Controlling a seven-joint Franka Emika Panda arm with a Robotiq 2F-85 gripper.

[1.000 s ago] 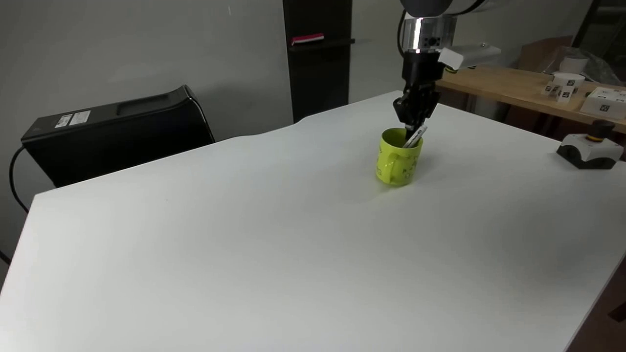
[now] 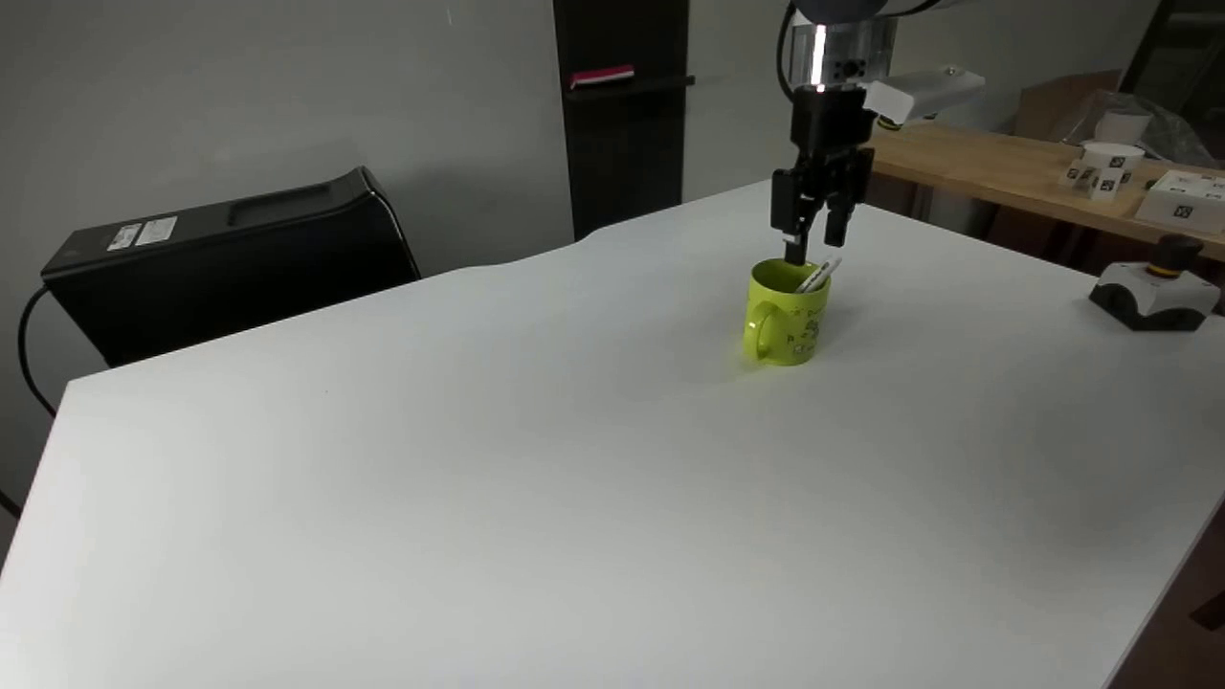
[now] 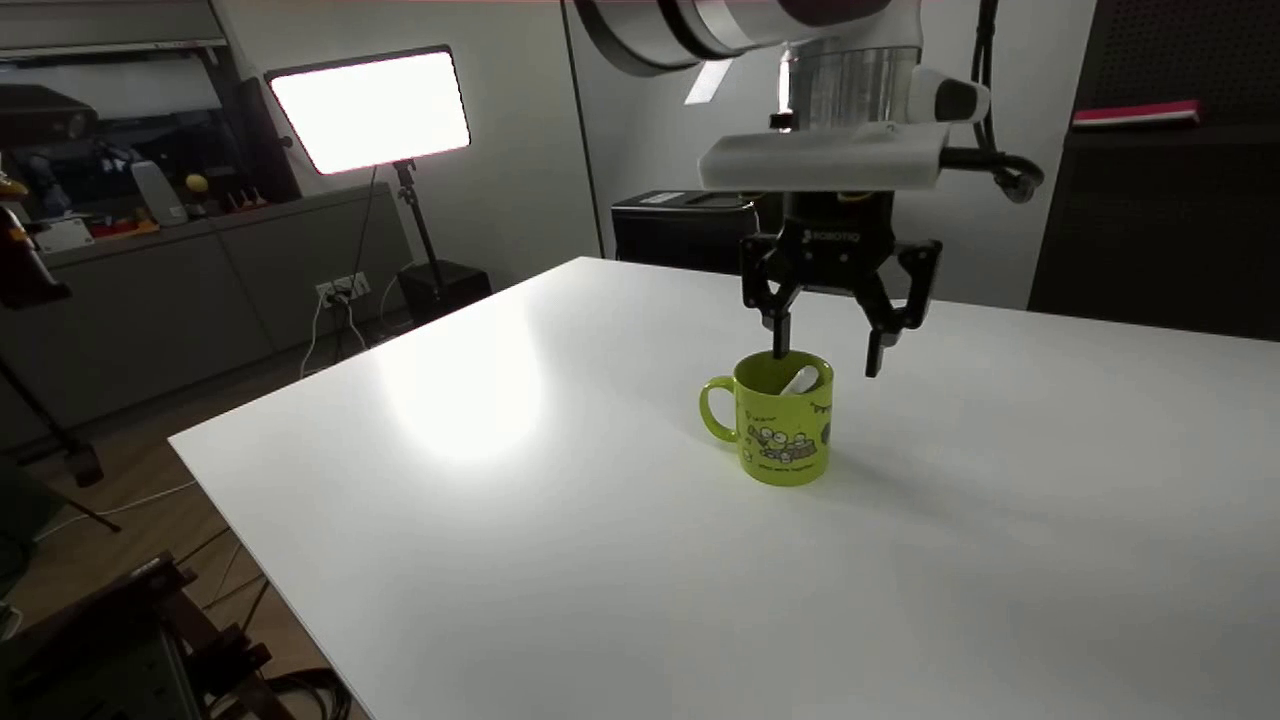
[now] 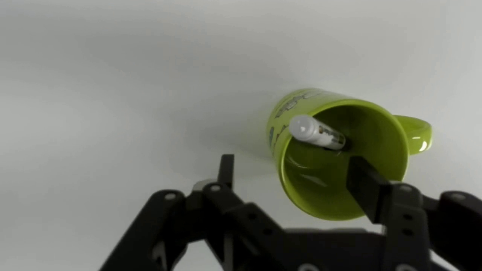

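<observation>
A lime-green mug (image 3: 785, 446) with printed cartoon figures stands upright on the white table. Inside it leans a white marker (image 4: 318, 133), its end resting at the rim. My gripper (image 3: 828, 350) is over the mug, fingers spread well apart, and holds nothing. Seen from the wrist, one finger (image 4: 364, 183) overlaps the mug's opening, while the other (image 4: 226, 171) is outside the rim, over bare table. The mug's handle (image 4: 414, 134) lies on the side away from that outer finger.
The white table (image 2: 459, 459) is clear around the mug. A white-and-black box with a dark knob (image 2: 1154, 285) sits at the right edge. Behind the table's far edge stands a black case (image 2: 230, 258).
My gripper has opened from nearly shut and risen a little out of the mug. The mug has shifted and turned slightly; the marker still leans in it.
</observation>
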